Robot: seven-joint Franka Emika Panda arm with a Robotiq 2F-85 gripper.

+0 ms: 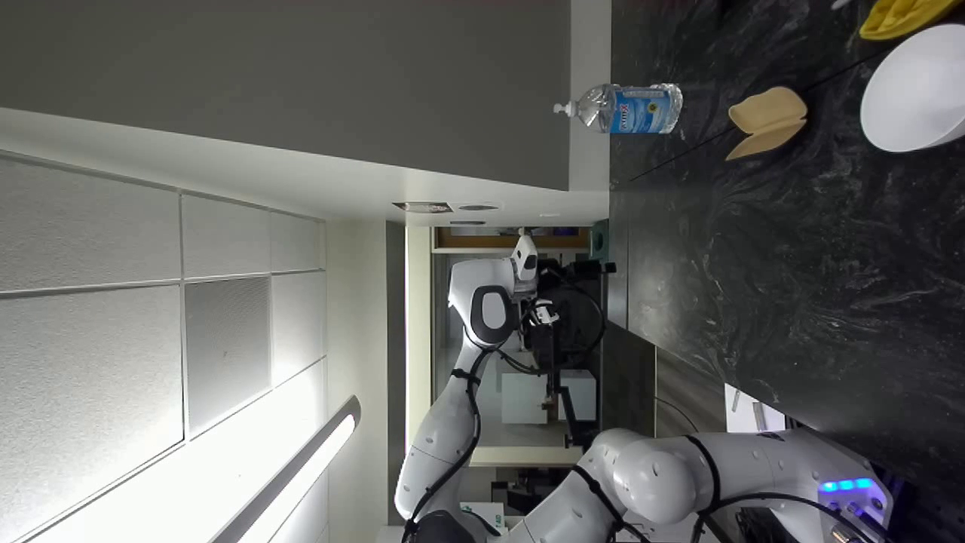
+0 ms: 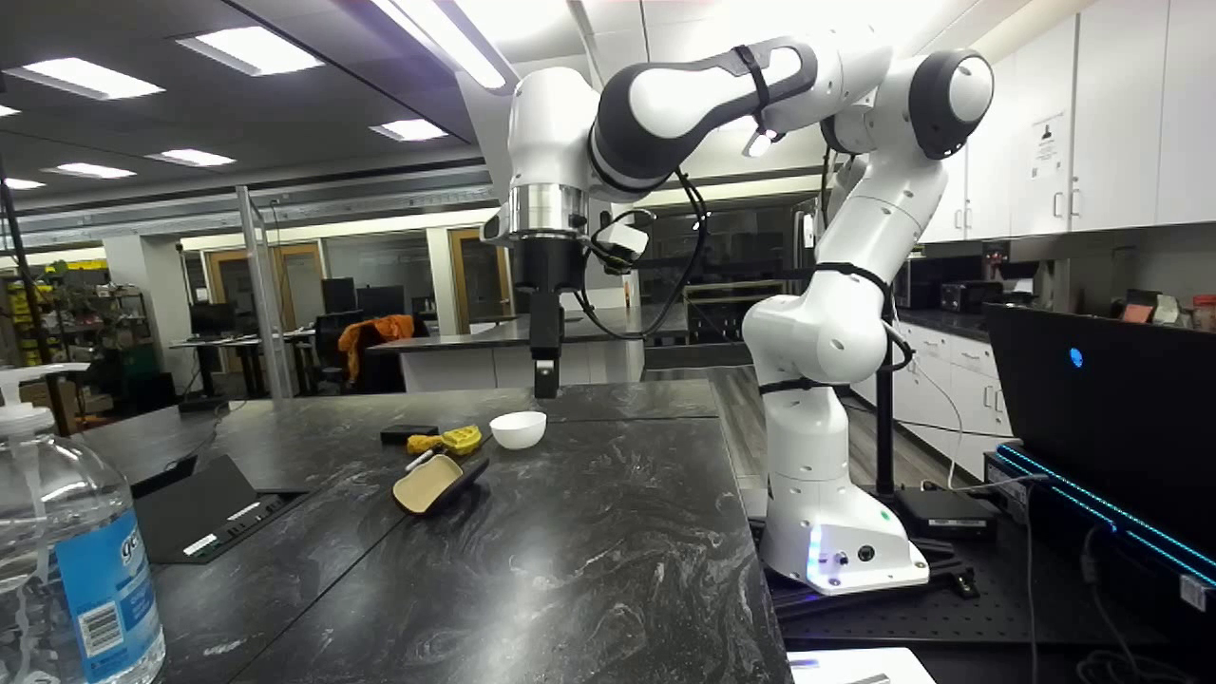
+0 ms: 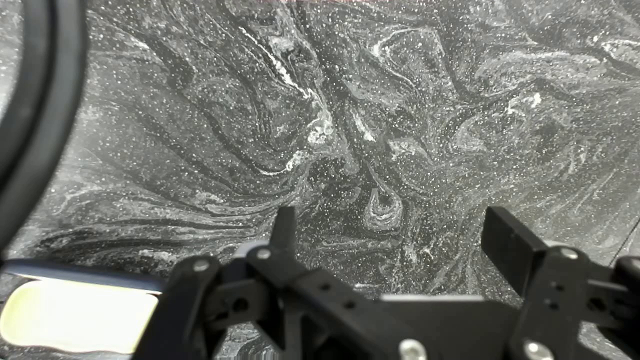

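My gripper stands open high over the dark marbled tabletop, with only bare surface showing between its fingers. A white bowl sits upright on the table in the second exterior view, apart from the gripper. Nearby rests a tan, dark-backed case, spread apart like a clam shell. In the wrist view, part of that case shows at the lower left. Beside the bowl lies a yellow item, too small to identify.
A clear pump bottle with a blue label stands near the table's edge. In the second exterior view, a black folded panel and a small black block occupy the left side. Much of the tabletop in front is clear.
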